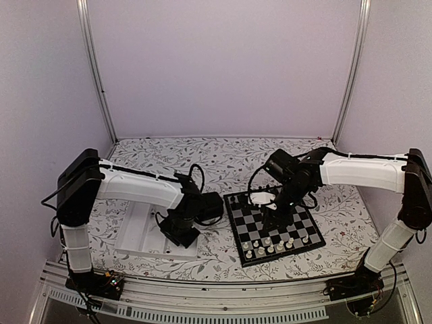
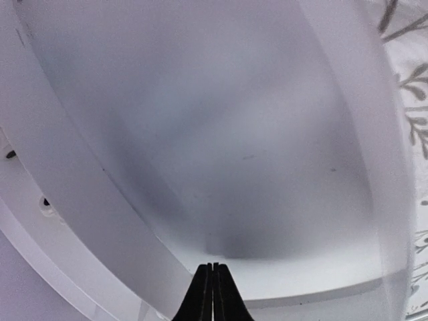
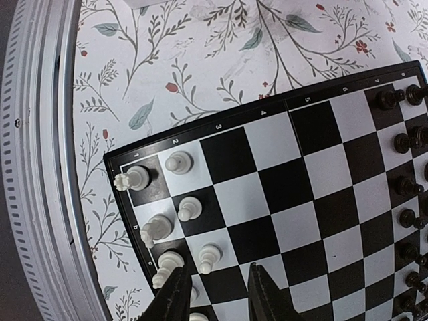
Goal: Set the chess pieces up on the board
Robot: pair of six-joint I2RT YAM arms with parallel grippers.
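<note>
The chessboard [image 1: 243,223] sits right of centre, white pieces along its near edge, black pieces along the far side. My right gripper hangs over the board with its fingers apart, nothing visible between them; a white pawn [image 3: 209,257] stands just beyond them. My left gripper is over the white tray [image 2: 80,207], its fingertips together; whether anything small is held between them cannot be seen. A few white pieces [image 2: 47,206] show partly in the tray's outer compartment, in the left wrist view.
The patterned tabletop [image 1: 223,162] is clear behind the arms. The table's metal front rail [image 3: 50,167] runs close to the board's white side.
</note>
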